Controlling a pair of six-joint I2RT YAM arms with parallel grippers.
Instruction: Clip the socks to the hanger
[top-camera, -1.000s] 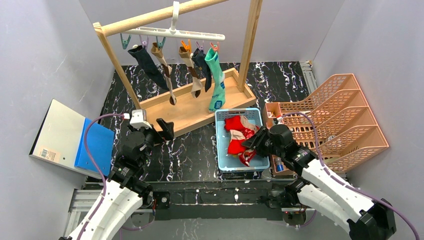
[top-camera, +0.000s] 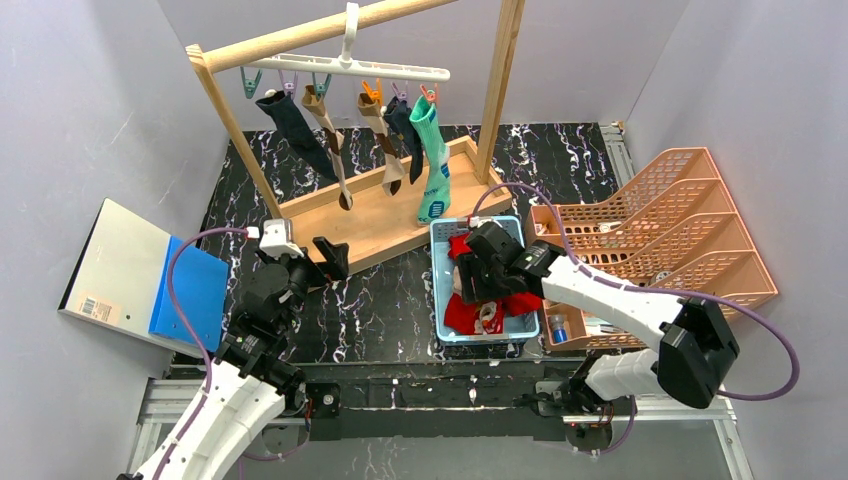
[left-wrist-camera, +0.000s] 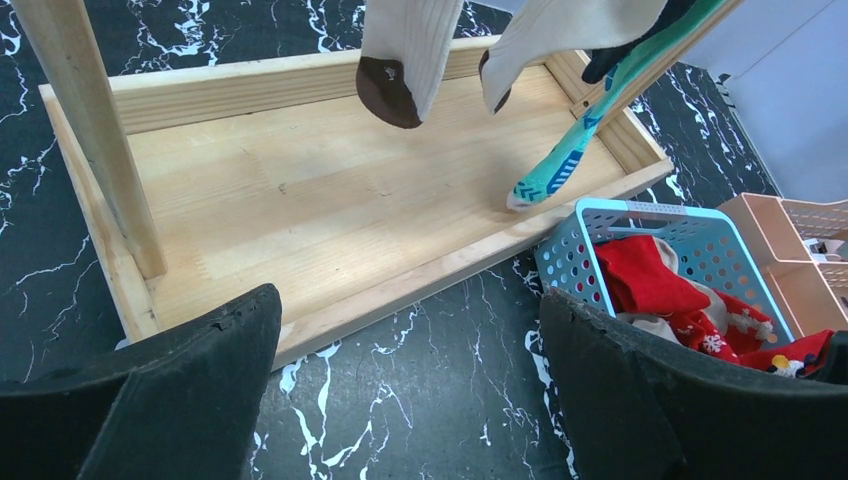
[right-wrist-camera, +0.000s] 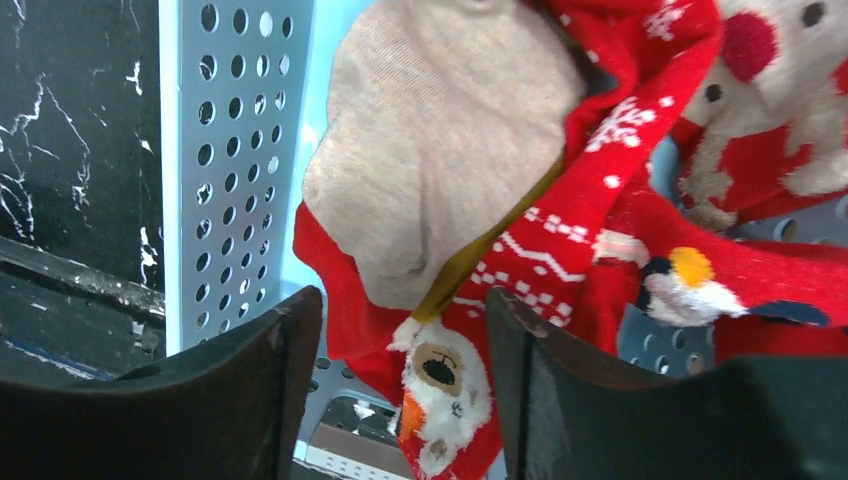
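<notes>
Red patterned socks (right-wrist-camera: 540, 260) and a pale greyish sock (right-wrist-camera: 430, 150) lie in the light blue basket (top-camera: 440, 320). My right gripper is down over them, its fingers apart around part of a red sock; whether it grips is unclear. My left gripper (top-camera: 330, 255) stands open and empty in front of the wooden tray. Above, several socks, navy, beige and teal (top-camera: 433, 160), hang from coloured clips on the white hanger (top-camera: 290, 62).
The wooden frame's tray (left-wrist-camera: 300, 200) sits behind the basket. An orange organiser (top-camera: 680, 230) stands at the right, a blue and cream board (top-camera: 185, 295) at the left. Marble table shows between tray and front edge.
My right arm has swung left and the gripper has come down over the basket's middle. The socks in the basket have shifted from where they were a second ago. My left arm is still.
</notes>
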